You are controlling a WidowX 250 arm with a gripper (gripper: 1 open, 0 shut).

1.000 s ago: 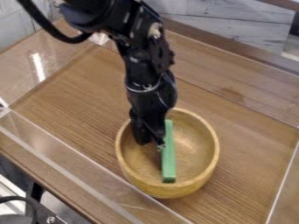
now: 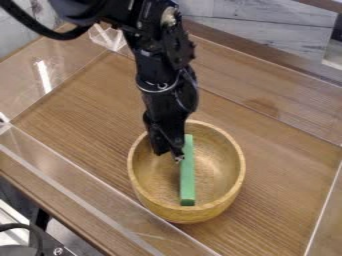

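Observation:
A round yellow-tan bowl [image 2: 217, 203] stands on the wooden table near the front centre. Inside it, across the middle, lies a long green block [image 2: 187, 180]. The black arm reaches down from the top, and its gripper [image 2: 167, 150] is at the bowl's rear left, just left of the block's far end. The fingertips are dark and small in view; the gripper looks shut, with nothing visible held in it.
Bare wooden table [image 2: 267, 110] surrounds the bowl on the right and behind. A clear strip edges the table at the front left, with dark cables at the lower left corner. A pale plank wall stands at the back.
Compared with a second ago, the arm and gripper have shifted slightly left and up in the view, and the bowl with the green block has moved a little left too.

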